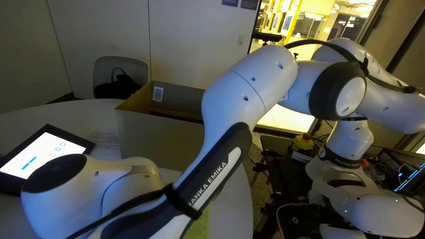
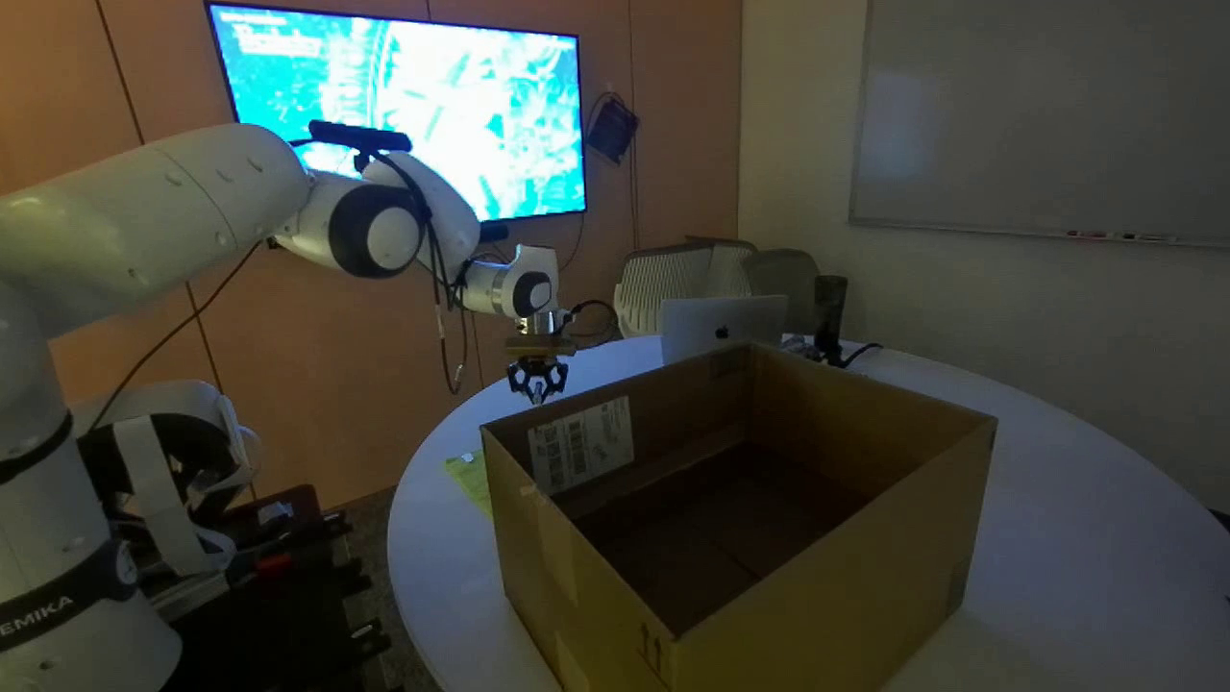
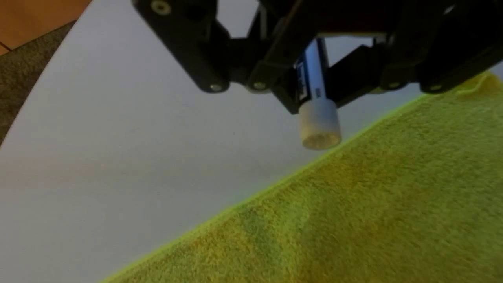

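Note:
Between the fingers of my gripper is a marker point(image 3: 319, 123) with a pale, whitish end pointing down and dark print along its barrel. The fingers are shut on its sides. Exterior view 2 has the gripper point(image 2: 537, 386) above the table, just behind the far-left wall of the cardboard box point(image 2: 738, 623), outside it. Below the marker in the wrist view lies a yellow-green cloth point(image 3: 377, 203), apart from it. Exterior view 1 does not show the gripper; the arm hides that area.
The open box point(image 1: 159, 135) takes up much of the round table point(image 2: 1072, 519) and looks empty where its floor shows. A laptop point(image 2: 721, 325) and a dark cup point(image 2: 829, 311) stand beyond it. In exterior view 1 a lit screen point(image 1: 42, 153) lies at the left.

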